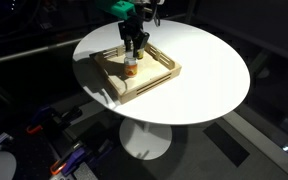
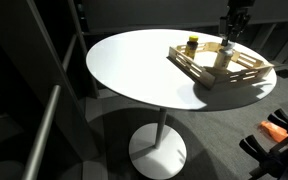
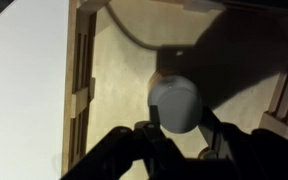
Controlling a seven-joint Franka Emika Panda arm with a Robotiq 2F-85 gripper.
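Observation:
A jar with a white-grey lid and an orange lower part [image 1: 131,70] stands upright inside the wooden tray [image 1: 134,95]. Directly above it, my gripper [image 1: 131,52] points down. In the wrist view the round grey lid [image 3: 176,103] sits between the fingertips of the gripper, which is shut on it. Exterior view 2 has the same jar [image 2: 223,60] upright within the tray walls; whether its base touches the tray floor cannot be told. A second jar with a yellow cap [image 2: 192,42] is at the tray's other side.
The tray's slatted wooden wall [image 3: 81,85] runs close along the left in the wrist view. Around the tray, the round white table [image 1: 209,75] has wide clear room, mostly to the right in exterior view 1.

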